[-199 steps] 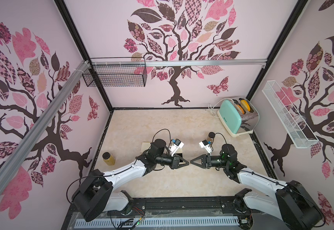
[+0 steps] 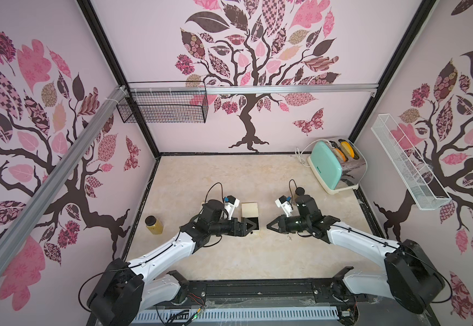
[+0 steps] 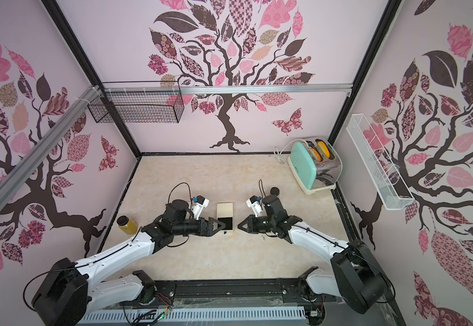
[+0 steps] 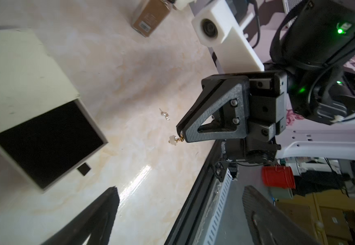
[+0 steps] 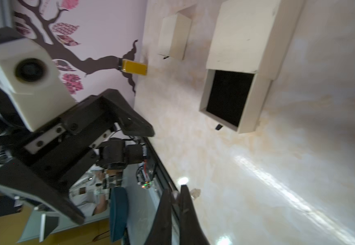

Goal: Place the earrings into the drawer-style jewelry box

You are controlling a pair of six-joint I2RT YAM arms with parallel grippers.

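The cream jewelry box (image 5: 236, 36) stands on the table with its black-lined drawer (image 4: 100, 129) pulled out and empty. My right gripper is shut on a small earring (image 4: 172, 140) with a pale bead, in the air to the right of the drawer. In the right wrist view, the earring shows by the fingertips. Another earring (image 4: 165, 114) lies on the table, seen past the held one in the left wrist view. My left gripper (image 2: 251, 227) is open near the drawer's front, nothing between its fingers.
A smaller cream box (image 5: 173, 36) sits left of the jewelry box. A yellow jar (image 2: 153, 225) stands at far left, a brown bottle (image 4: 151, 17) beyond the right gripper. The toaster (image 2: 334, 163) occupies the back right corner. The table's back is otherwise clear.
Both arms have moved left in the top left view, the left gripper drawing back from the right one. More of the jewelry box shows; the smaller box is now hidden behind the left arm.
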